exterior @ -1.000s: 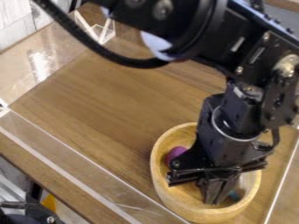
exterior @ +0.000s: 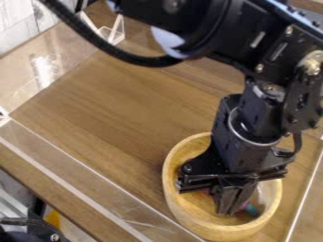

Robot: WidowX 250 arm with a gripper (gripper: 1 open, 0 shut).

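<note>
My black gripper (exterior: pixel 229 194) points down into a light wooden bowl (exterior: pixel 187 214) at the lower right, its lower part inside the rim. The fingers look shut, and whether anything is between them is hidden. Small coloured contents in the bowl, partly red, show beside the fingers, mostly covered by the gripper.
The wooden table (exterior: pixel 101 113) is clear to the left and behind the bowl. Clear strips run along its front-left and right sides, with a clear panel at the upper left. The arm and its cable fill the top of the view.
The gripper has shifted slightly left over the bowl, and the purple thing that showed at the bowl's left is now hidden behind it.
</note>
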